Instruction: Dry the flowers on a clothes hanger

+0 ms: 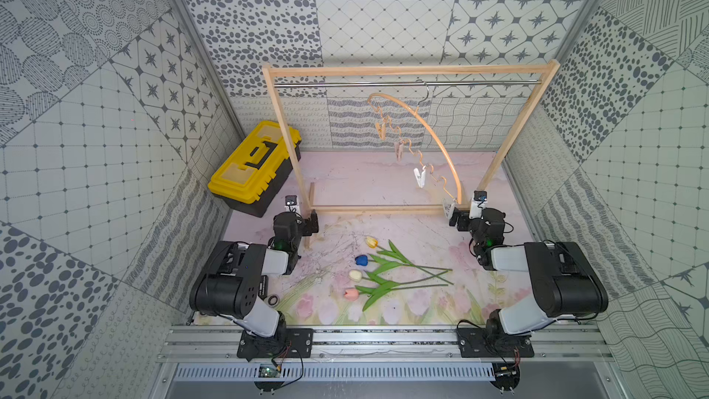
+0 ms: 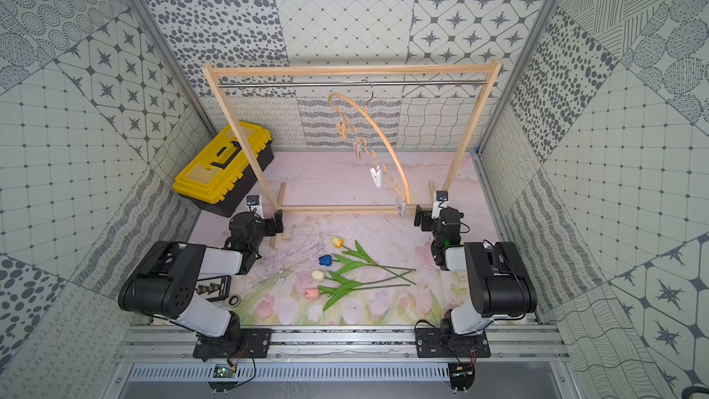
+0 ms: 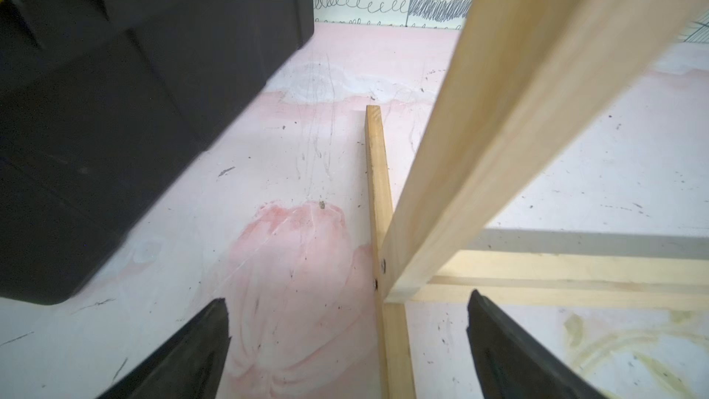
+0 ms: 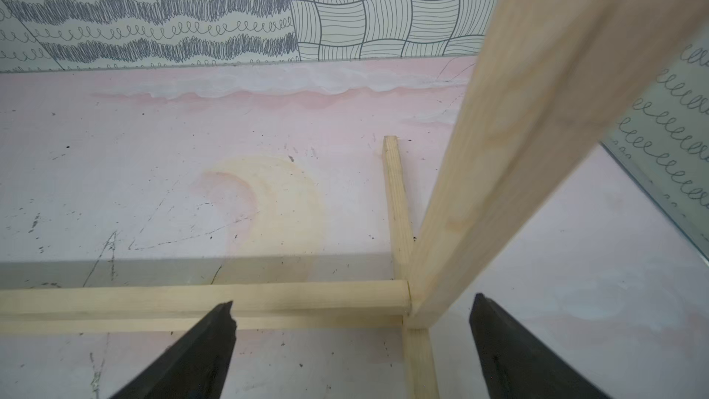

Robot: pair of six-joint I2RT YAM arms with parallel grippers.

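Observation:
Yellow (image 1: 370,241), blue (image 1: 361,259), white (image 1: 355,275) and pink (image 1: 350,293) tulips lie on the table in front of the rack, blooms to the left, stems to the right. A wooden hanger (image 1: 434,133) hangs from the rack's metal rod (image 1: 332,84), turned at an angle. Along it dangle several clips, among them a white clip (image 1: 419,176) and a grey clip (image 1: 449,207) at its near end. My left gripper stands open and empty by the rack's left post. Close to the right post is my right gripper, also open and empty.
A black toolbox with a yellow lid (image 1: 254,166) stands left of the rack. The rack's left post (image 3: 472,147), right post (image 4: 509,133) and bottom bar (image 1: 369,210) rise close before the grippers. A small black tray (image 2: 212,288) and a ring (image 2: 234,300) lie near the left arm.

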